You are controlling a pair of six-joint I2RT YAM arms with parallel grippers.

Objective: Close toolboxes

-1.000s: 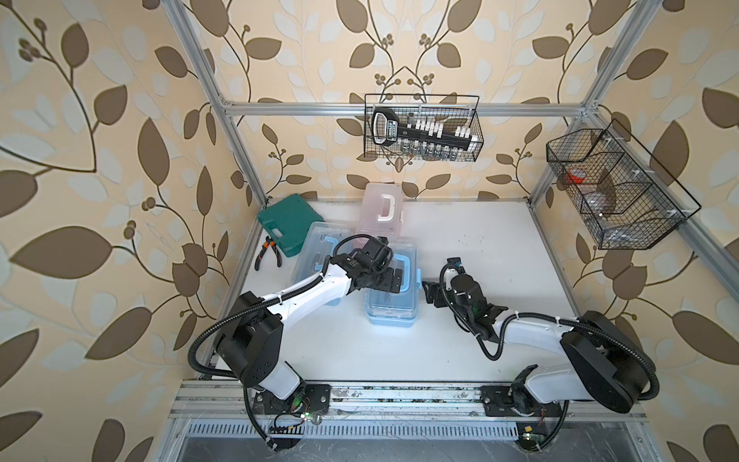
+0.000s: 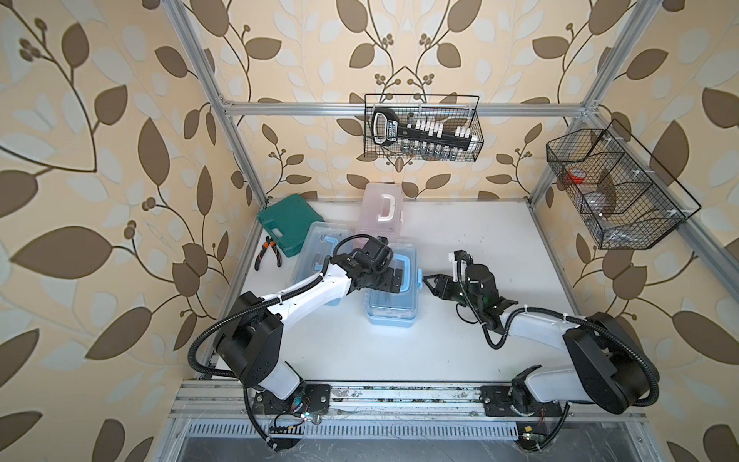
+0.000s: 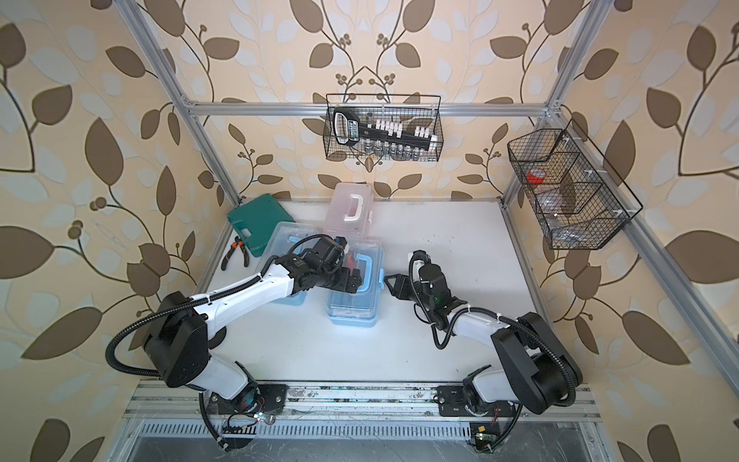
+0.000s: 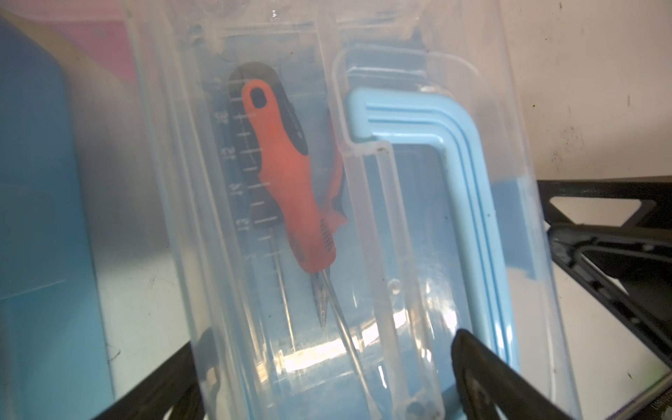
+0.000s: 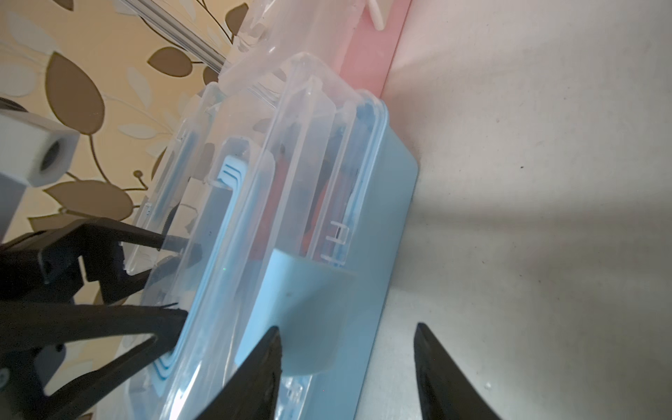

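Observation:
A light-blue toolbox [image 2: 392, 308] with a clear lid stands mid-table, a screwdriver [image 4: 294, 203] visible inside. My left gripper is open over its lid, fingertips either side. My right gripper stands open at the toolbox's right side, one fingertip by the blue latch [image 5: 301, 308], the other over bare table. Behind lie a pink toolbox [image 2: 375, 208] and a green case [image 2: 283, 219]; another clear-lidded blue toolbox [image 2: 311, 254] sits to the left, partly hidden by my left arm.
Orange-handled pliers [image 2: 263, 254] lie at the left edge. Wire baskets [image 2: 423, 138] hang on the back and right frame. The right part of the table [image 2: 508, 231] is clear.
My right gripper has risen and turned slightly beside the toolbox latch, moving a little toward the back. The left arm and toolboxes look unchanged.

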